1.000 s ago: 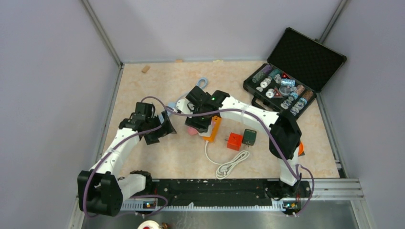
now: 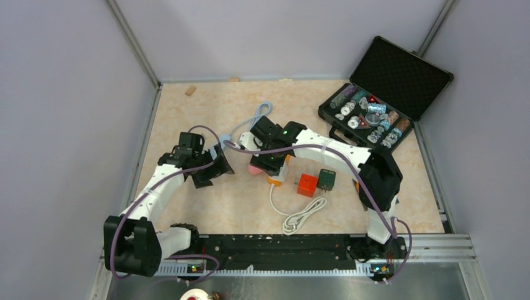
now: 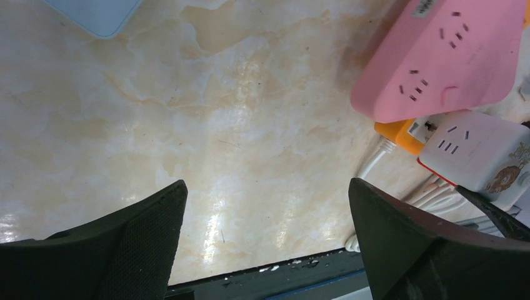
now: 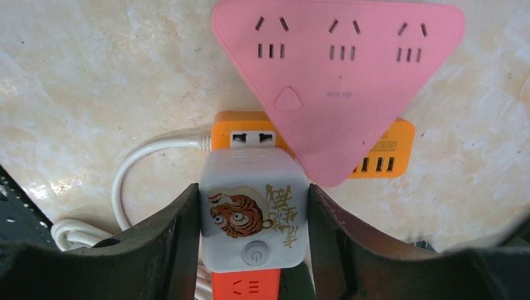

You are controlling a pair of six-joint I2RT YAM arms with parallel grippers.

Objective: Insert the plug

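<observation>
A white adapter plug with a tiger print [image 4: 253, 212] sits between the fingers of my right gripper, over the near end of an orange power strip [image 4: 387, 150]; whether its prongs are in a socket is hidden. A pink triangular power strip [image 4: 337, 75] lies beside it, covering the orange strip's middle. The right wrist view shows white sockets [image 4: 252, 137] just beyond the plug. My left gripper is open and empty over bare table, left of the strips.
A red adapter [image 2: 307, 185] and green adapter [image 2: 326, 180] lie right of the strips, a coiled white cable [image 2: 300, 218] in front. An open case of chips [image 2: 365, 115] fills the back right. The front left of the table [image 2: 187, 206] is clear.
My right gripper has shifted slightly right with the white plug, across the orange strip. The left arm has barely moved.
</observation>
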